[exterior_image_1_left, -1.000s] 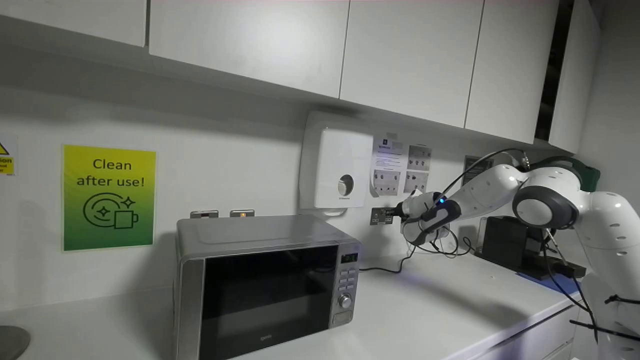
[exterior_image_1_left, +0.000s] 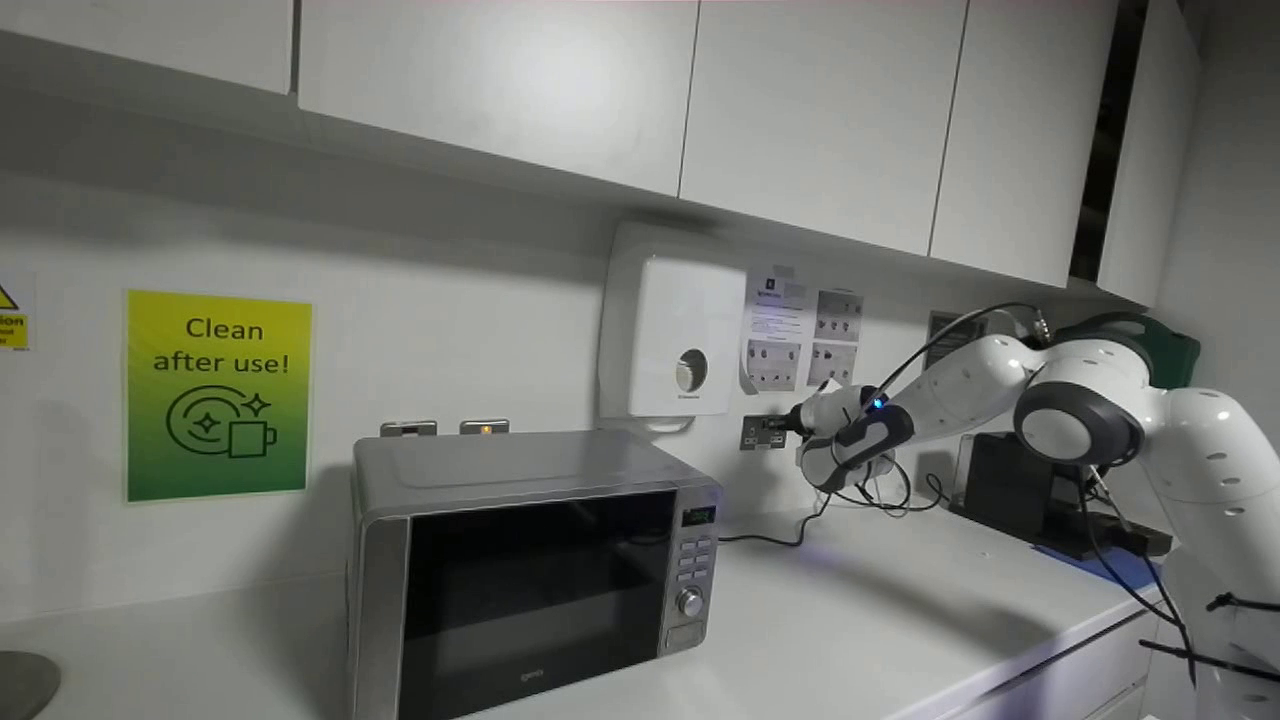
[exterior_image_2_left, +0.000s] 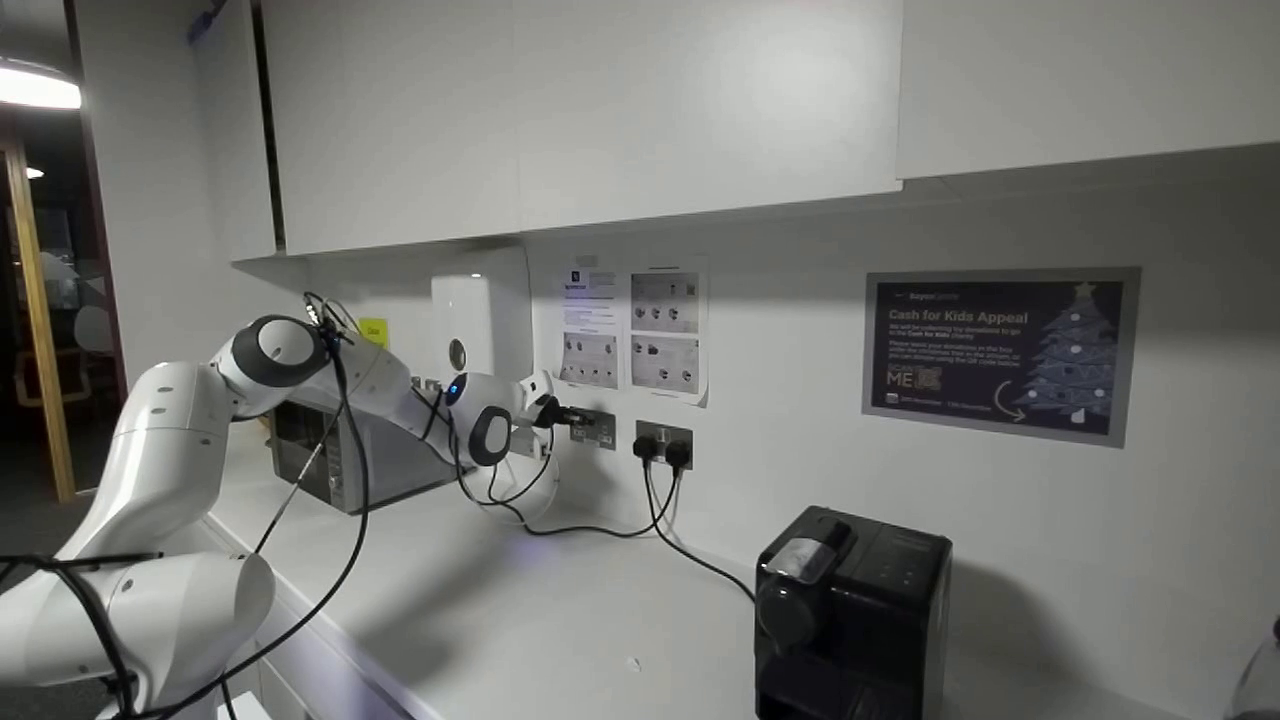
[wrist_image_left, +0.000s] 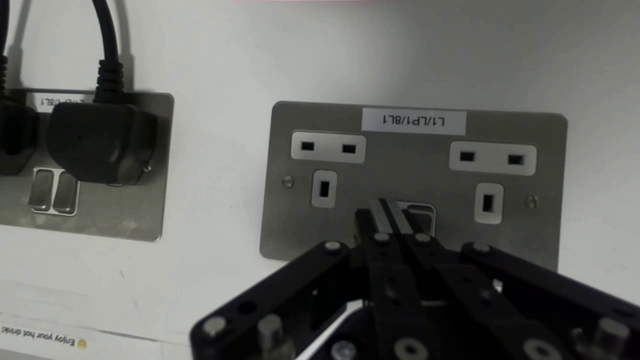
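Note:
In the wrist view, my gripper is shut, its two fingers side by side with nothing visible between them. The tips are in front of a double wall socket (wrist_image_left: 414, 162) with no plugs in it. They cover part of the rocker switches (wrist_image_left: 421, 215) at its lower middle. Whether the tips touch a switch cannot be told. From the side, exterior view 2 has the gripper (exterior_image_2_left: 573, 416) pointing at that socket plate (exterior_image_2_left: 596, 430), very close to the wall. In exterior view 1 the gripper (exterior_image_1_left: 777, 422) is at the same plate (exterior_image_1_left: 756, 434), right of the paper dispenser.
A second socket (wrist_image_left: 120, 210) carries two black plugs (wrist_image_left: 99, 141), their cables (exterior_image_2_left: 708, 562) running down to the counter. The microwave (exterior_image_1_left: 540, 576) and a black coffee machine (exterior_image_2_left: 854, 612) stand there. Bare counter (exterior_image_2_left: 540, 636) lies below the arm.
The arm has shifted slightly toward the socket plate, to the left in exterior view 1. The microwave and the other things on the counter stand where they were.

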